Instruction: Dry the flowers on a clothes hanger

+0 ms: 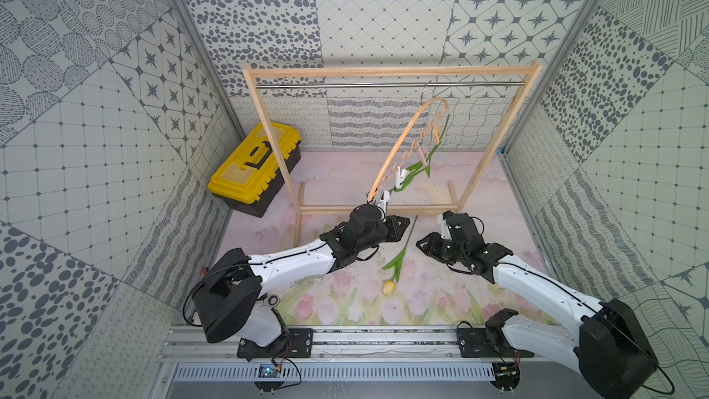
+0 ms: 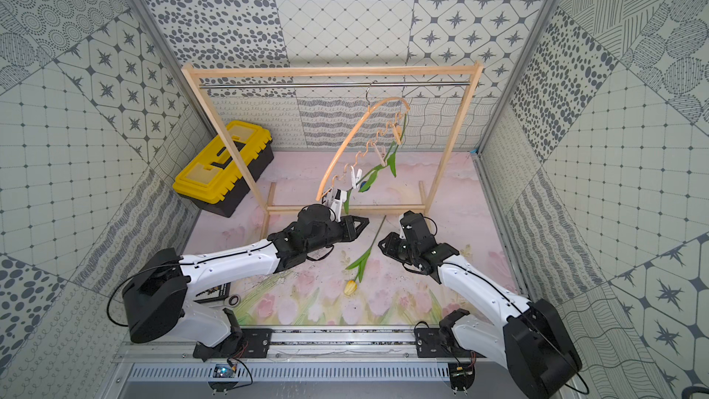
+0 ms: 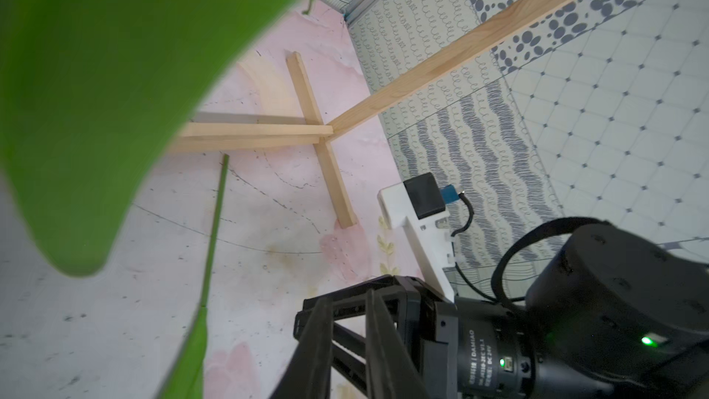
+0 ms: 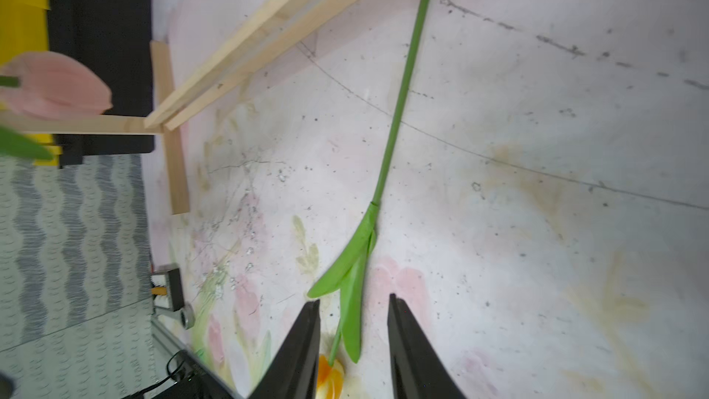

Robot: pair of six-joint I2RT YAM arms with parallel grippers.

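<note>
A wooden hanger (image 1: 404,139) hangs from the metal rail (image 1: 332,86), turned askew, with small pegs such as a white peg (image 1: 401,178). Green tulip stems and leaves (image 2: 370,177) hang along it. Their blooms are mostly hidden, but a pink tulip (image 4: 62,87) shows in the right wrist view. The yellow tulip (image 1: 388,287) lies on the table, its green stem (image 4: 398,107) pointing back to the rack. Above that stem, my left gripper is open with a narrow, empty gap. My right gripper is open wider and empty. A blurred leaf (image 3: 110,118) covers much of the left wrist view.
The rack's wooden base bar (image 1: 339,209) crosses the table behind the grippers. A yellow and black toolbox (image 1: 254,162) stands at the back left. A small grey ring-shaped object lies near the left arm. The tabletop right of the yellow tulip is clear.
</note>
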